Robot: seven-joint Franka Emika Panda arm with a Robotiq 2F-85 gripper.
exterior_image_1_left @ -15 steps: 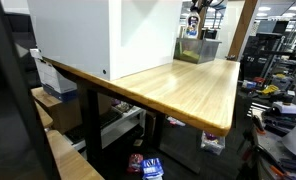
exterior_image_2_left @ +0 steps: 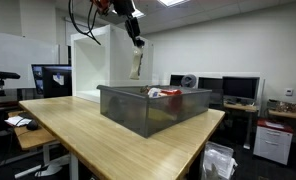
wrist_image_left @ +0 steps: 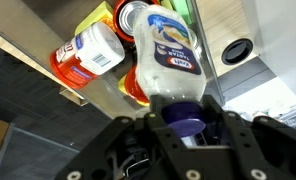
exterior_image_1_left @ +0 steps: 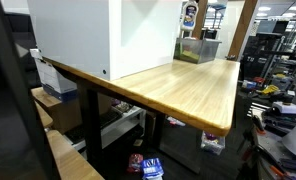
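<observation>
A pale bottle with a purple cap and a blue, red and yellow label (wrist_image_left: 173,50) hangs from my gripper, which is shut on its cap end. In exterior view 2 the bottle (exterior_image_2_left: 137,65) is roughly upright, its lower end above the grey open bin (exterior_image_2_left: 148,118). My gripper (exterior_image_2_left: 134,40) is at its top. Only part of the bottle (exterior_image_1_left: 189,15) shows in exterior view 1, at the upper edge, with the arm out of frame.
Inside the bin lie a white-lidded jar (wrist_image_left: 90,50) and several other packages. The bin stands on a wooden table (exterior_image_2_left: 83,125), whose near part is bare. A large white box (exterior_image_1_left: 113,35) stands on the table too.
The bottle has moved up and a little left in exterior view 1.
</observation>
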